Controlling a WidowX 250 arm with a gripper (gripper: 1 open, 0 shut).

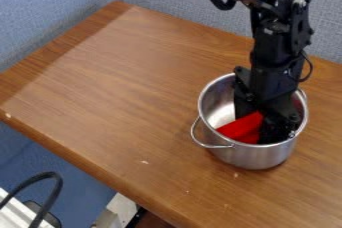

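A steel pot (pixel 234 152) with a wire handle on its left side stands on the right part of the wooden table. A red object (pixel 241 127) lies inside it. My black gripper (pixel 267 112) reaches down from the top right into the pot, over the red object. Its fingertips are dark and hidden in the pot, so what lies between them cannot be seen.
The left and back of the table are clear. Grey-blue padded walls border it. A black cable and white object (pixel 16 215) lie at the lower left, off the table.
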